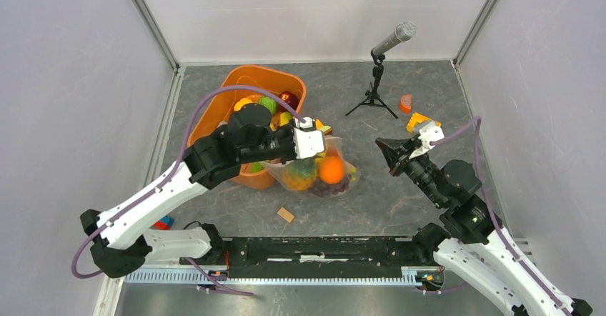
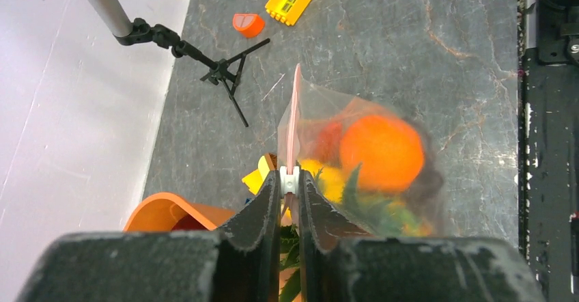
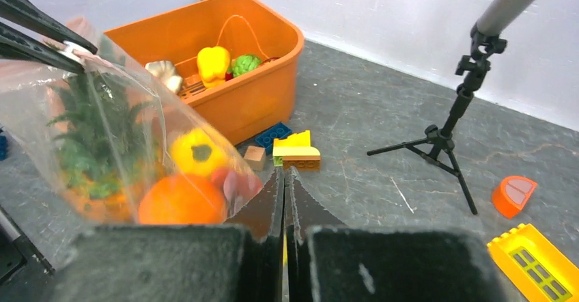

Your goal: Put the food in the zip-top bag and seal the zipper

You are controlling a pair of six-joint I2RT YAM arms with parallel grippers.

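A clear zip bag [image 1: 300,181] holds an orange [image 2: 381,152], a pineapple with green leaves [image 3: 95,145] and a yellow pepper [image 3: 194,153]. My left gripper grips the white slider on the bag's pink zipper strip, with the top edge standing up between its fingers. The right wrist view shows this grip at upper left. My right gripper is shut with nothing seen between its fingers, apart from the bag and to its right in the top view.
An orange bin [image 3: 252,104] with more food stands behind the bag. A microphone stand [image 1: 375,87], an orange toy piece [image 3: 513,194], a yellow tray [image 3: 529,264] and loose blocks [image 3: 297,155] lie around. The right side of the floor near the front is fairly clear.
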